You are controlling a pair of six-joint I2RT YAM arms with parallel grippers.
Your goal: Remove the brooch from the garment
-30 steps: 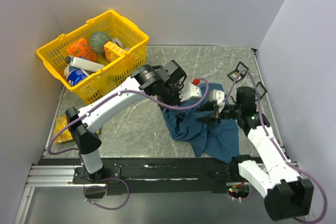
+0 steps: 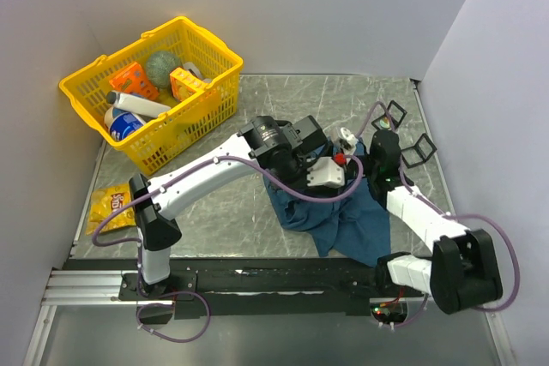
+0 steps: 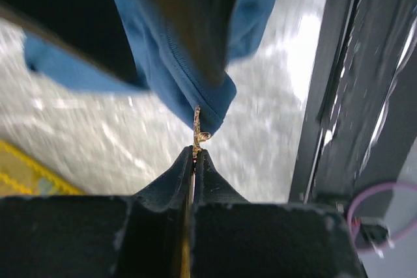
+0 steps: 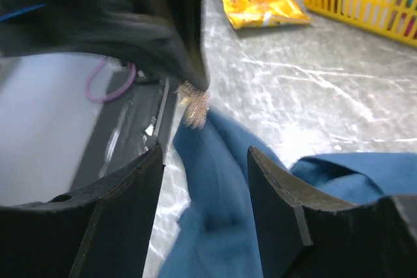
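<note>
A small gold-coloured brooch (image 3: 197, 136) is pinched between the fingertips of my left gripper. Just beyond it, a folded tip of the blue garment (image 3: 212, 105) touches the brooch; whether the pin still passes through the cloth cannot be told. In the right wrist view the brooch (image 4: 195, 107) looks blurred, with cloth hanging below it. My right gripper is open, and the hanging fold lies in view between its fingers, which are close to the brooch. From above, the arms meet over the garment (image 2: 360, 229) and hide the brooch.
At the back left stands a yellow basket (image 2: 225, 96) full of goods. A yellow snack bag (image 2: 107, 205) lies at the left edge. Dark frames (image 2: 419, 152) are at the right. Bare table (image 2: 227, 225) shows left of the garment.
Over the last second my left arm shifted right and slightly down in the top view. My right arm came inward and up toward it, and the two grippers are now close together.
</note>
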